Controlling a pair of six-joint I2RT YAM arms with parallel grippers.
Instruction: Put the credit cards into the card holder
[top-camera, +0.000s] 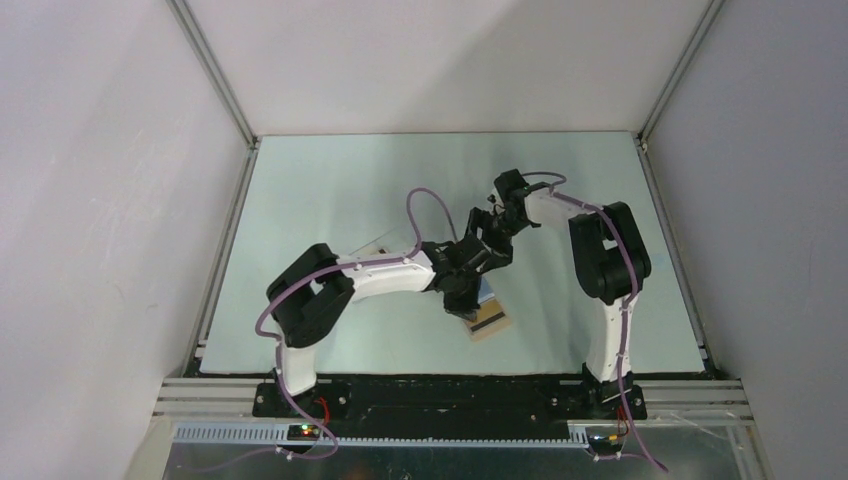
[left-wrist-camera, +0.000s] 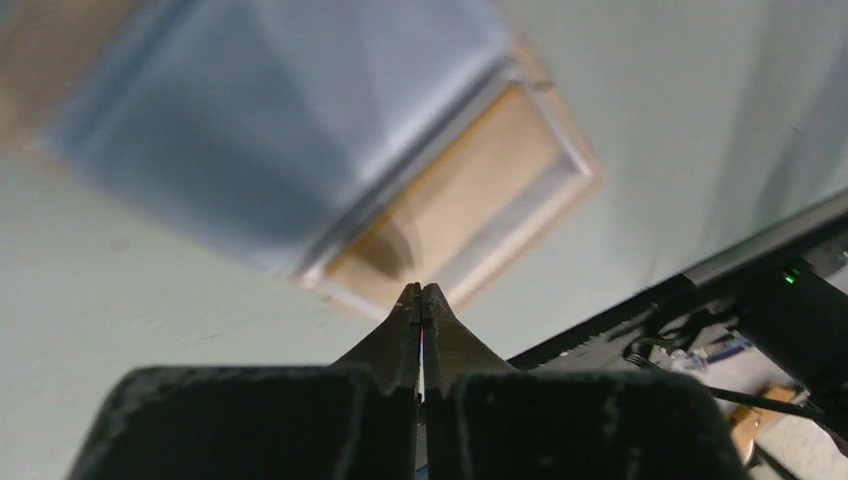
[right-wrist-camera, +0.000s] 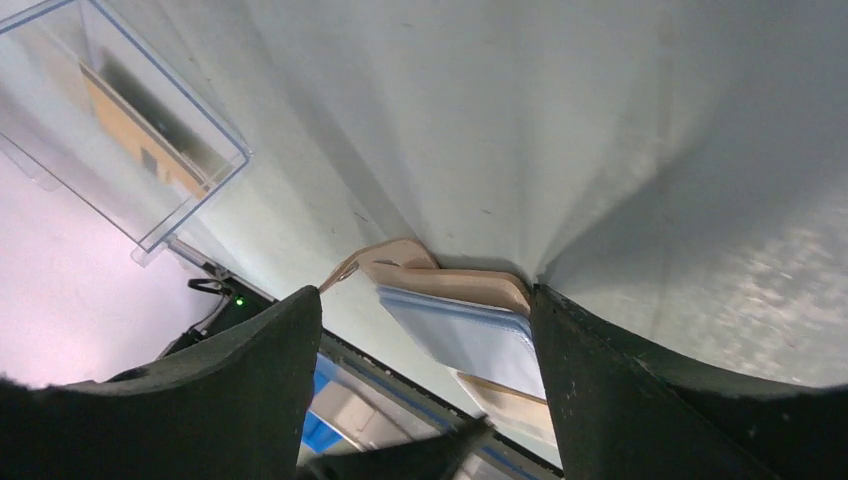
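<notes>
The card holder (top-camera: 486, 320), beige with a blue card (left-wrist-camera: 270, 120) in it, lies at centre front, partly under both grippers. My left gripper is shut over the holder's near end, with nothing visible between its fingertips. My right gripper stands open at the holder's far end; the blue card (right-wrist-camera: 450, 335) and the holder's beige edges (right-wrist-camera: 480, 282) show between its fingers. A clear box (right-wrist-camera: 214, 207) with a beige card (right-wrist-camera: 125, 120) inside lies to the left, mostly hidden by the left arm from above.
The back and both sides of the white table (top-camera: 310, 180) are otherwise clear. Walls stand at both sides and the back. Both arms are close together at the centre.
</notes>
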